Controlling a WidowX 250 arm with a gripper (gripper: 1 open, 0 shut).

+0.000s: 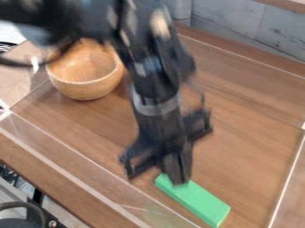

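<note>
My gripper (169, 167) is blurred, hanging just above the upper-left end of a bright green block (197, 200) that lies on the wooden surface near the front. The fingers look close together; whether anything is between them is hard to make out, and the green block lies on the surface. A wooden bowl (86, 82) sits at the upper left, partly behind the arm.
The wooden surface (251, 125) is clear to the right, with a pale wall (238, 31) at the back. A clear-edged border runs along the left front, with cables and metal parts beyond it.
</note>
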